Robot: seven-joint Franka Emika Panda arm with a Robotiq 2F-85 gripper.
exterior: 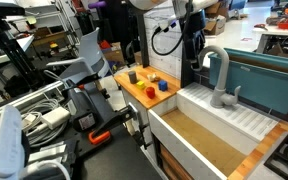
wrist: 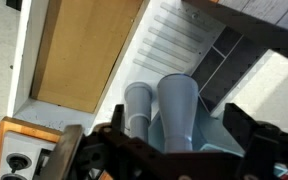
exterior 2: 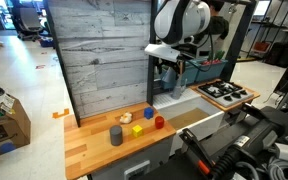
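My gripper stands open, its dark fingers [wrist: 112, 142] spread wide in the wrist view. Between them, farther down, shows the grey faucet [wrist: 178, 98], and no contact can be made out. Exterior view 1 has the faucet's curved spout [exterior: 222, 62] standing upright behind the white sink [exterior: 174, 128]. There the gripper is up to the left of the spout, partly blended with the dark background. The sink's brown basin floor looks empty.
On the wooden counter [exterior 2: 89, 148] left of the sink are a red cup [exterior 2: 159, 122], blue block [exterior 2: 148, 113], yellow block [exterior 2: 137, 130] and grey cylinder [exterior 2: 116, 135]. A stove [exterior: 286, 155] flanks the sink's other side. A teal panel [exterior: 259, 85] stands behind the faucet.
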